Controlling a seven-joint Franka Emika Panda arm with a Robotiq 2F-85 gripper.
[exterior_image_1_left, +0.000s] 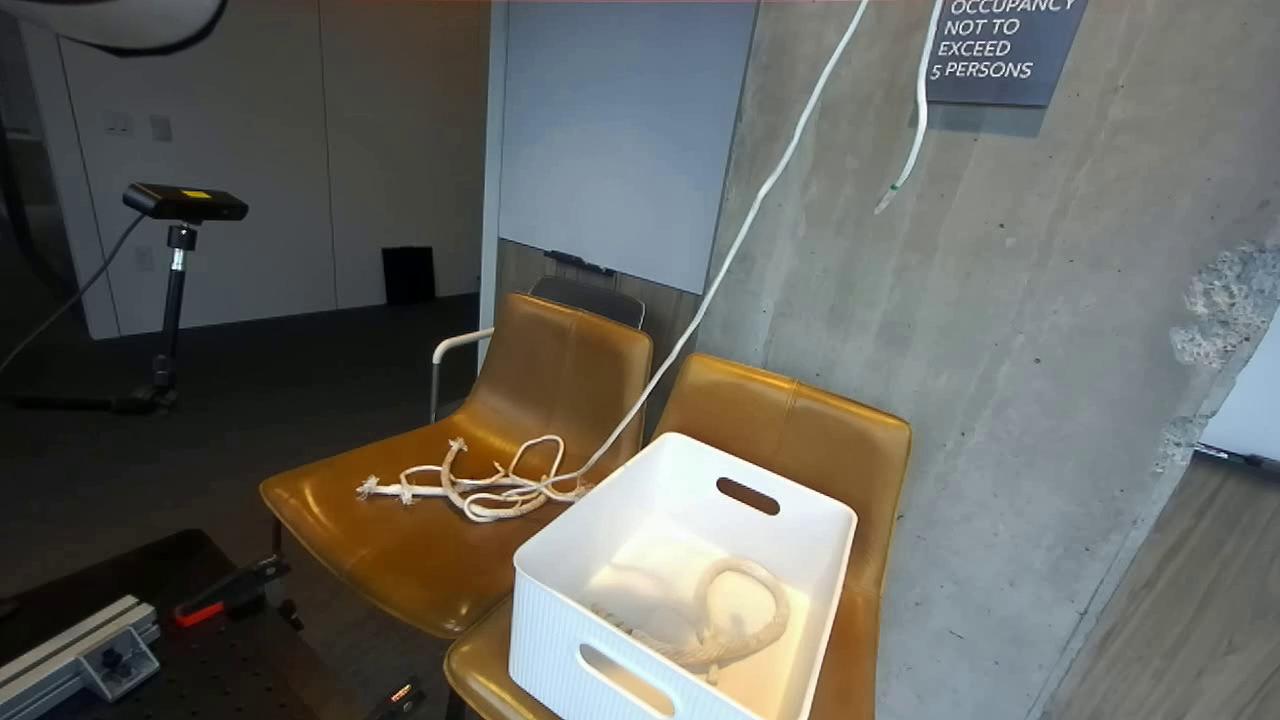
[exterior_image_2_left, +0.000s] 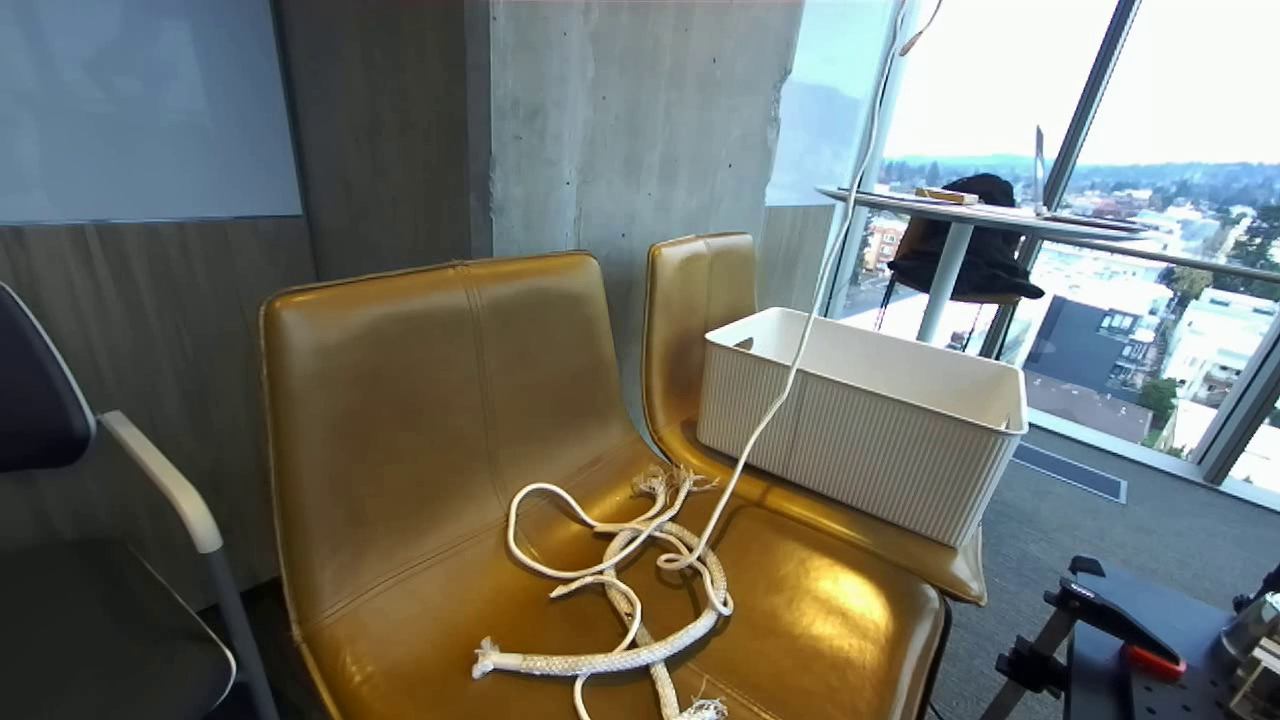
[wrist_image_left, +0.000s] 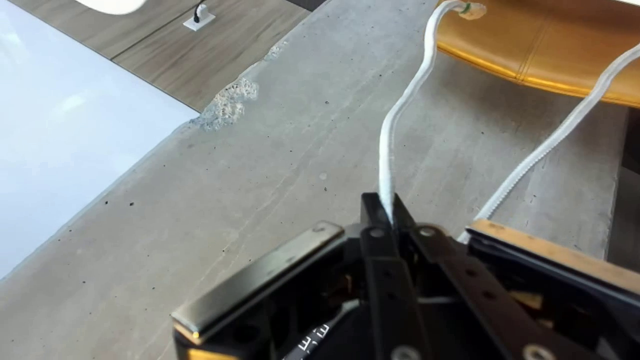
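A long white rope (wrist_image_left: 414, 90) is pinched in my gripper, which is shut on it. One short end dangles free, seen at the upper right of exterior view 1. From the grip, the longer strand (exterior_image_1_left: 768, 180) slants down to the left chair, passing the bin's near side in exterior view 2. There it joins a loose tangle of ropes (exterior_image_2_left: 624, 564), a thicker braided piece (exterior_image_2_left: 564, 662) among them. The white bin (exterior_image_1_left: 564, 612) sits on the right chair with a thick looped rope (exterior_image_1_left: 780, 612) inside. Neither exterior view shows my gripper.
Two tan leather chairs stand side by side, the left chair (exterior_image_2_left: 396, 396) bearing the tangle. A concrete pillar (exterior_image_1_left: 1020, 360) rises behind. A dark cart (exterior_image_1_left: 228, 672) with clamps is at the lower left, near a camera stand (exterior_image_1_left: 174, 300).
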